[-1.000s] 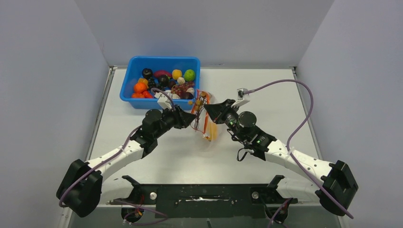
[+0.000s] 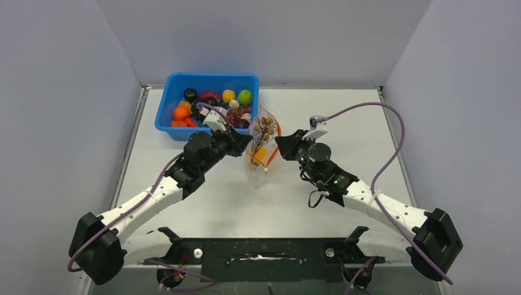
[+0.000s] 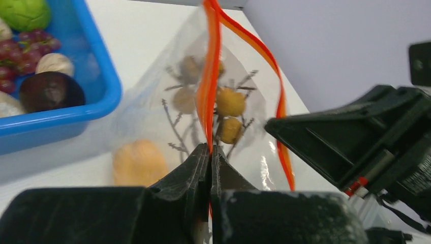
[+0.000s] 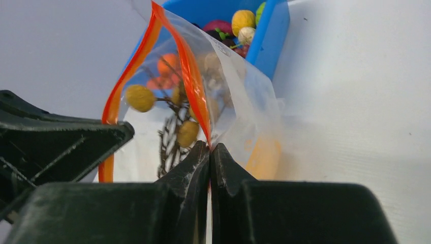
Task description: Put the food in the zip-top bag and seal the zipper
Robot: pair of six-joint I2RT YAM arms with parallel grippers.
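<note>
A clear zip top bag (image 2: pixel 256 173) with an orange rim hangs between my two grippers, its mouth gaping. My left gripper (image 2: pixel 249 141) is shut on one side of the orange rim; the strip (image 3: pixel 209 86) runs down between its fingers. On the opposite side, my right gripper (image 2: pixel 278 144) is shut on the rim (image 4: pixel 190 76). Inside the bag shows a dark twiggy sprig with several yellow-brown round pieces (image 3: pixel 231 102). Lower down in it lies a yellow-orange food piece (image 3: pixel 140 163), blurred through the plastic. The bag's bottom is hard to make out in the top view.
A blue bin (image 2: pixel 161 117) full of colourful fruit and vegetables stands at the back left, close behind my left gripper and the bag. White table (image 2: pixel 344 117) is clear at the right and in front.
The bag's mouth is pulled wider than it was a second ago. The mouth now gapes rounder than a second ago, when it was narrow. The right gripper shifted slightly right.
</note>
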